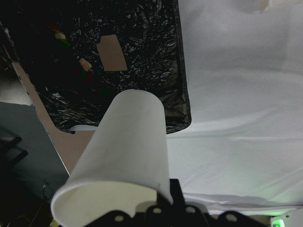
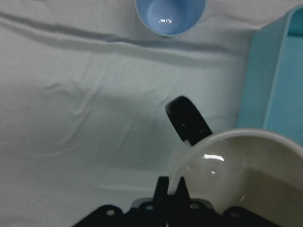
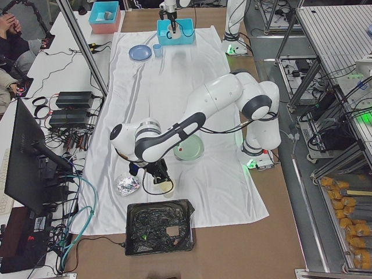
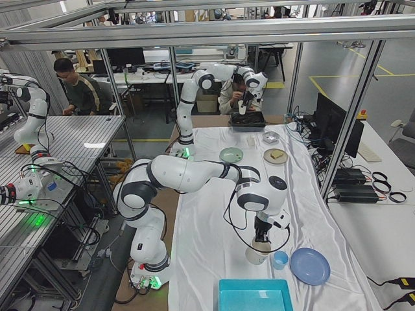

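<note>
In the left wrist view a white cup [image 1: 128,132] lies tilted in my left gripper, which is shut on it, above the edge of a black bag-lined bin [image 1: 71,71]; in the camera left view it is near that bin [image 3: 139,232]. My right gripper [image 4: 262,236] is shut on a cream cup [image 4: 257,254], seen close in the right wrist view [image 2: 236,170], beside a small blue cup [image 2: 170,14] and a turquoise bin [image 2: 260,75]. The left gripper's fingertips are mostly hidden by its cup.
A blue plate [image 4: 310,265], a green plate [image 3: 189,149], a tan plate [image 4: 275,156] and crumpled foil [image 3: 128,183] lie on the white cloth [image 3: 226,197]. The middle of the cloth between the arms is largely clear.
</note>
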